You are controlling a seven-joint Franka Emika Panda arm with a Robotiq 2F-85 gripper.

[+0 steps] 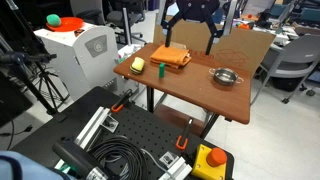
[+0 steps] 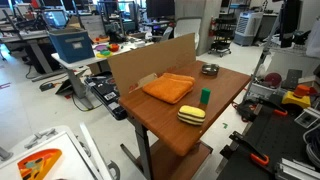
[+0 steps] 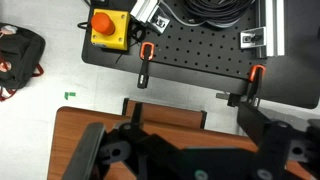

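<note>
High over the brown table (image 1: 190, 95) hangs my gripper (image 1: 188, 46), its two dark fingers spread wide. In the wrist view the gripper is open, with only table edge and floor visible between the fingers. On the table lie a folded orange cloth (image 1: 172, 56), a yellow sponge-like block (image 1: 138, 65) and a small green cylinder (image 1: 161, 71). A metal pan or bowl (image 1: 226, 76) sits toward the right. From the other side, the yellow block (image 2: 191, 113) shows dark bands, near the green cylinder (image 2: 205, 97) and the orange cloth (image 2: 170, 88). The gripper touches none of them.
A cardboard panel (image 2: 155, 62) stands along one table edge. The black perforated robot base (image 3: 215, 45) carries a yellow box with a red button (image 3: 103, 23) and coiled black cable (image 3: 215, 8). Bare tabletop lies between the cloth and the pan.
</note>
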